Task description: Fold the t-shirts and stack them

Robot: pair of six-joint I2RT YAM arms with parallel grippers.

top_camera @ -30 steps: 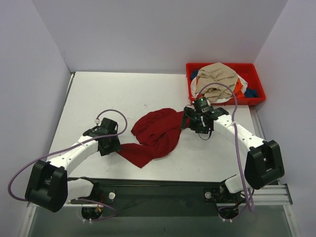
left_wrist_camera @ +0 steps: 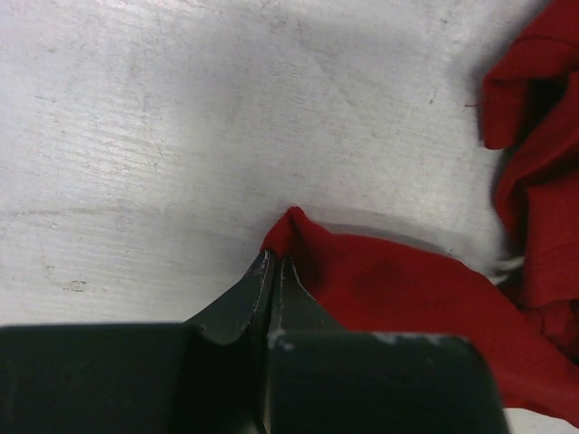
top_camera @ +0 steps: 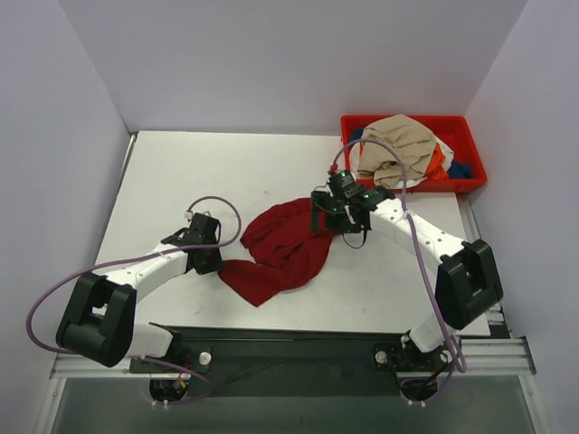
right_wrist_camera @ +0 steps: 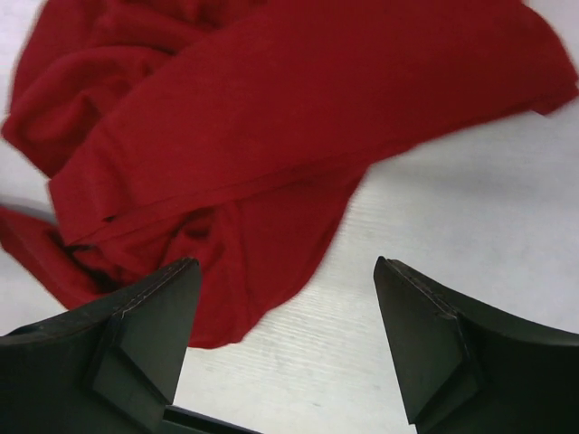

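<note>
A crumpled red t-shirt (top_camera: 285,244) lies spread on the white table, a narrower flap reaching toward the front left. My left gripper (top_camera: 217,267) is shut on the tip of that flap (left_wrist_camera: 389,289), its fingertips pinching the red cloth. My right gripper (top_camera: 321,217) hangs over the upper right part of the shirt; in the right wrist view it stands open, fingers (right_wrist_camera: 452,344) wide apart, with red cloth and bare table visible below.
At the back right stands a red bin (top_camera: 459,136) heaped with beige, white, orange and blue cloths. The table (top_camera: 181,163) is bare at the back left and front right.
My right gripper has moved left over the shirt. The left gripper has shifted slightly right to the flap's tip.
</note>
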